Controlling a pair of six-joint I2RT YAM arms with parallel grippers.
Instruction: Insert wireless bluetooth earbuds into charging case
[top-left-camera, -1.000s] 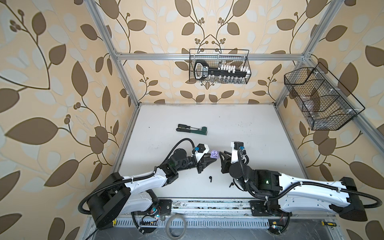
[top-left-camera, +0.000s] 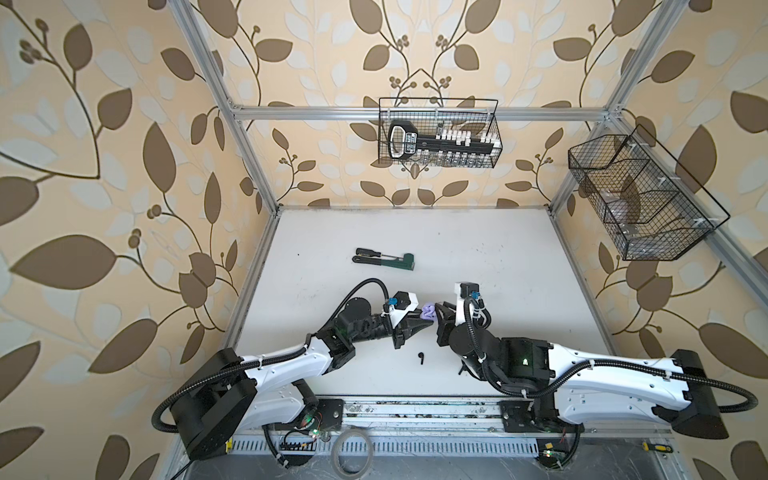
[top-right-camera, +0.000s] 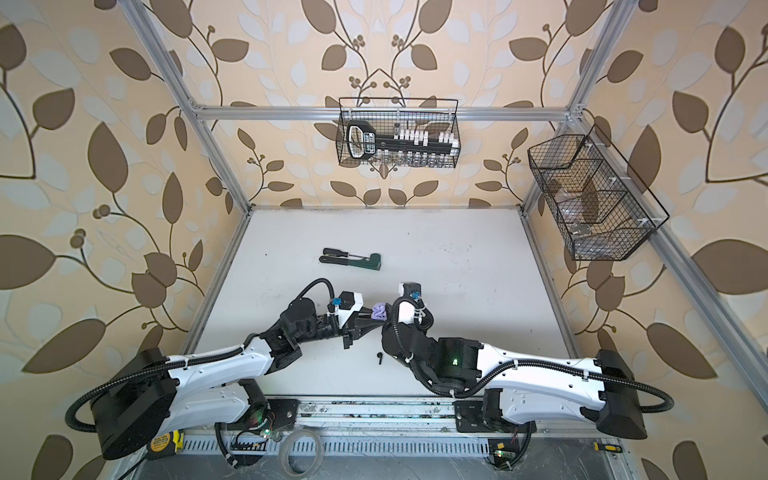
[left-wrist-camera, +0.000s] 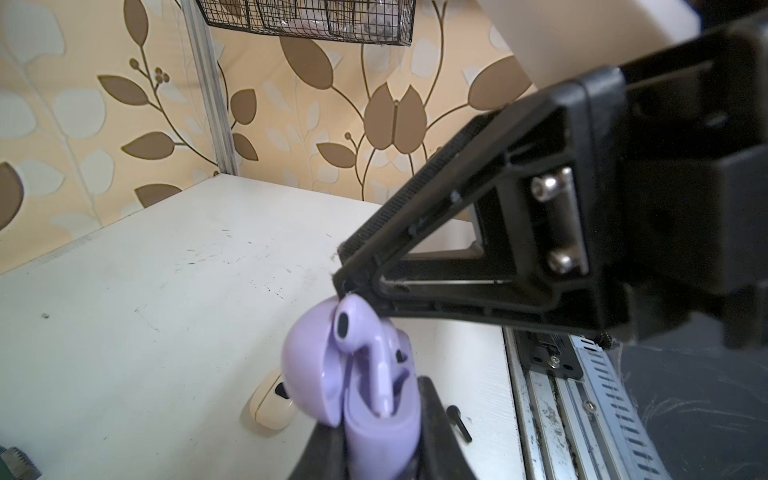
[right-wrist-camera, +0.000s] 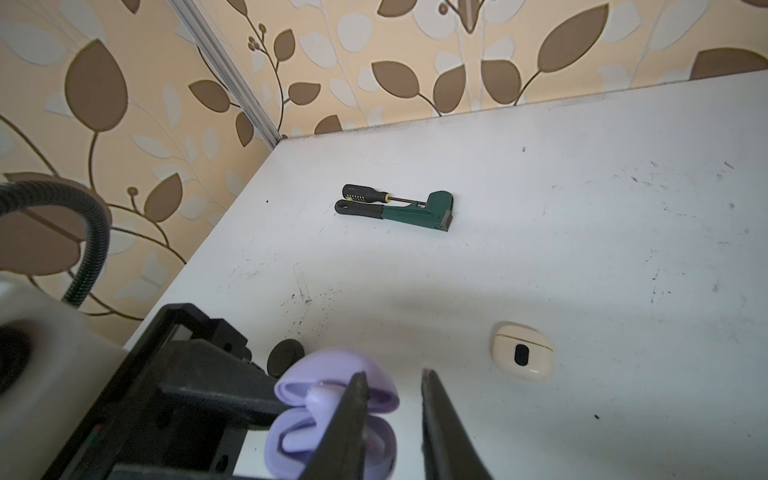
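Note:
A lilac charging case (left-wrist-camera: 380, 444) with its lid (left-wrist-camera: 308, 360) open is held up above the table by my left gripper (top-left-camera: 420, 318), shut on it. A lilac earbud (left-wrist-camera: 369, 352) sits with its stem down in the case. My right gripper (top-right-camera: 390, 313) is right beside the case from the other side; its fingertips are at the top of the earbud and lid, and the blurred dark fingers in the right wrist view partly cover the case. Whether they touch the earbud is hard to tell.
A cream case (right-wrist-camera: 521, 352) lies on the white table (right-wrist-camera: 640, 240) behind. A green tool with a screwdriver (right-wrist-camera: 416, 214) lies farther back. Small black pieces (top-left-camera: 421, 358) lie near the front. Wire baskets (top-left-camera: 438, 136) hang on the walls.
My right gripper has moved left, up to the lilac case. My left gripper and the case have barely moved.

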